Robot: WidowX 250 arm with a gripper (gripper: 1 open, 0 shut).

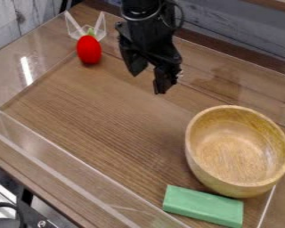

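My black gripper (148,64) hangs over the upper middle of the table, angled down, its fingers apart with nothing seen between them. To its left a red oval object (89,50) stands near a small clear plastic item (85,27) at the back left.
A large tan bowl (237,151) sits at the right, with a green block (202,206) below it at the front. The middle and left of the wooden table (97,134) are otherwise clear. A dark cable shows at the bottom left corner.
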